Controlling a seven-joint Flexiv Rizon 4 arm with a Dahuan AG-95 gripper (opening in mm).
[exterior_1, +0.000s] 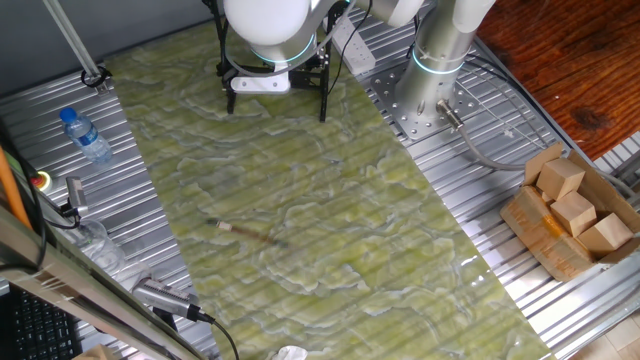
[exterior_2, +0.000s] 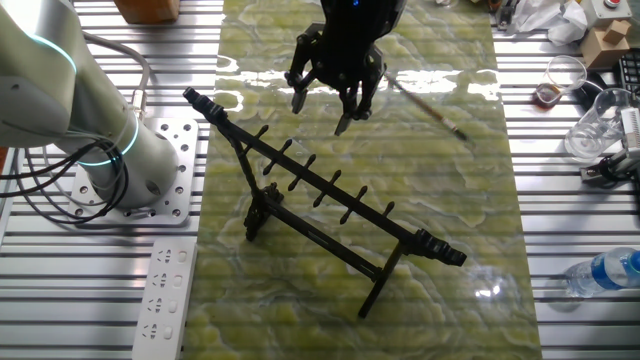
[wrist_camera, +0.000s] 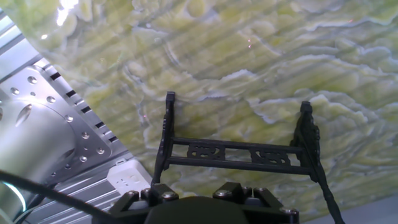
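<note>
A thin brush (exterior_1: 250, 234) with a brownish handle lies on the green marbled mat. Exterior view 2 shows the same brush (exterior_2: 428, 108) flat on the mat, beyond the rack and apart from it. A black carved rack (exterior_2: 320, 190) stands upright with several empty pegs along its top bar; its lower frame (wrist_camera: 230, 154) shows in the wrist view. My gripper (exterior_2: 320, 118) hangs just beyond the rack's top bar, its two fingers spread with nothing between them. In exterior view 1 the white arm hides the gripper.
A power strip (exterior_1: 354, 45) lies beside the arm's base (exterior_1: 416, 96). A cardboard box (exterior_1: 540, 232) of wooden blocks stands right of the mat. To the left are a water bottle (exterior_1: 86, 136) and a metal-bodied camera (exterior_1: 165, 298). Much of the mat is bare.
</note>
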